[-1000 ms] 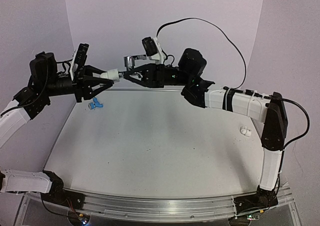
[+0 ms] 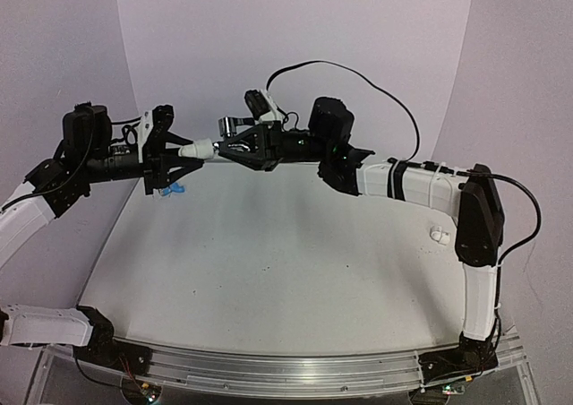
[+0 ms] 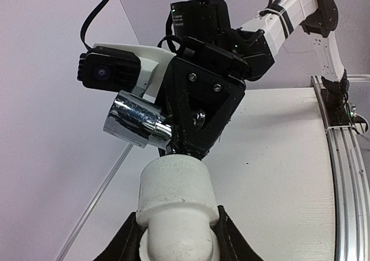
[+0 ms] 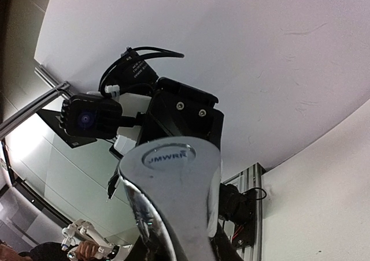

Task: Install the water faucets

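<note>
Above the table at the back, my two grippers face each other. A white pipe fitting (image 2: 202, 149) is pinched in my left gripper (image 2: 186, 150), which is shut on it; its wide collar (image 3: 176, 180) points at the other arm. My right gripper (image 2: 237, 145) is shut on a chrome faucet (image 2: 227, 127), whose lever (image 4: 173, 177) fills the front of the right wrist view. From the top, the faucet's threaded end meets or nearly meets the fitting's mouth. Whether the thread sits inside cannot be told, because the collar and the right fingers hide the joint.
On the table at back left lies a blue piece (image 2: 173, 189). A white elbow fitting (image 2: 440, 235) lies near the right edge. Bare white tabletop (image 2: 269, 262) fills the middle, and walls stand close on both sides.
Both grippers have rolled and come slightly lower, keeping the fitting and faucet held. The right one has also shifted a little left, and the gap between the two parts looks smaller.
</note>
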